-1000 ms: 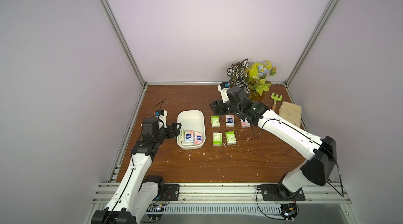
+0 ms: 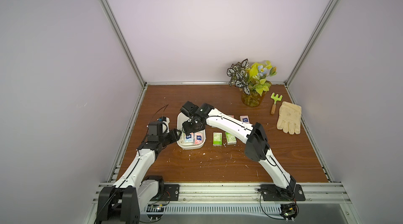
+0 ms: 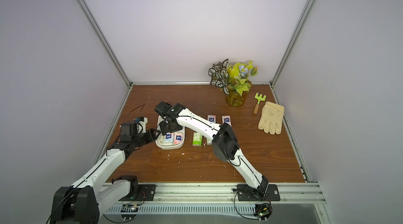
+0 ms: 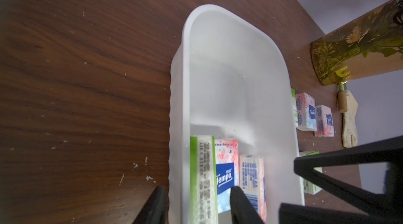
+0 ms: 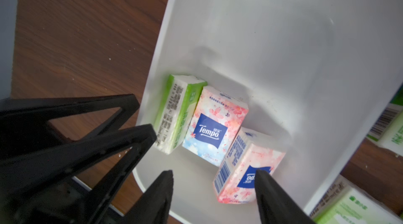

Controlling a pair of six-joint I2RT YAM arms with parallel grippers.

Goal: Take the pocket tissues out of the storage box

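The white storage box (image 2: 181,144) holds three tissue packs: a green-edged pack (image 5: 176,110) on its side along the left wall, a pink-blue Tempo pack (image 5: 215,127) in the middle and a pink one (image 5: 247,165) to its right. My left gripper stands open at the box's left rim, by the green-edged pack. My right gripper is open over the box, above the packs, with nothing held between its fingers.
Several packs lie on the table right of the box, including a green one (image 2: 217,139). A vase of plants (image 2: 251,98), a small fork (image 2: 275,100) and a glove (image 2: 288,119) are at the back right. The front table is clear.
My right arm has swung left from beside the vase to over the box, covering some of the table packs. My left arm has shifted slightly.
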